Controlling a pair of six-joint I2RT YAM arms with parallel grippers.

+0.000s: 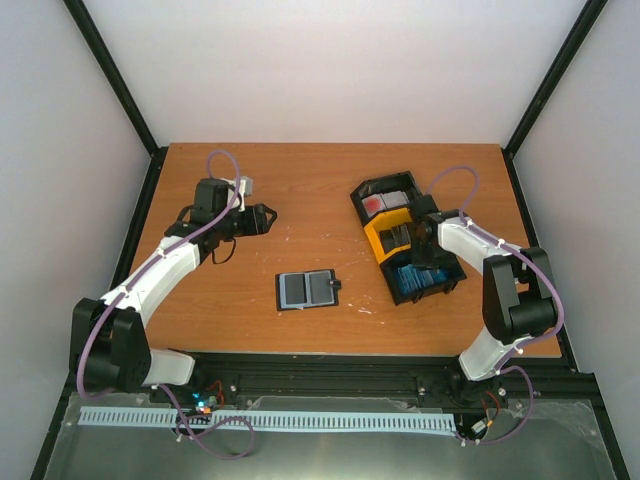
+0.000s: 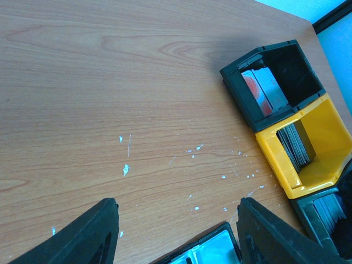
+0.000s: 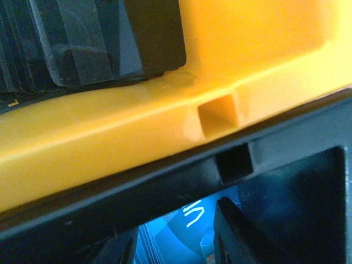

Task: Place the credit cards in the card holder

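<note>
The card holder (image 1: 308,289) lies unfolded on the middle of the table, black with clear pockets; its corner (image 2: 214,252) peeks in at the bottom of the left wrist view. Blue cards (image 1: 428,278) stand in the near black bin, dark cards (image 3: 82,44) in the yellow bin, and red-and-white cards (image 2: 265,91) in the far black bin. Over the near bin, my right gripper is open, its fingertips low before the blue cards (image 3: 179,234), nothing seen held. My left gripper hovers over the left of the table, fingers apart and empty.
Three bins, black, yellow (image 1: 388,233) and black, stand in a slanted row at the right of the table. Their raised rims (image 3: 99,190) lie close to my right gripper. Bare wood (image 1: 310,200) is free between the left arm and the bins.
</note>
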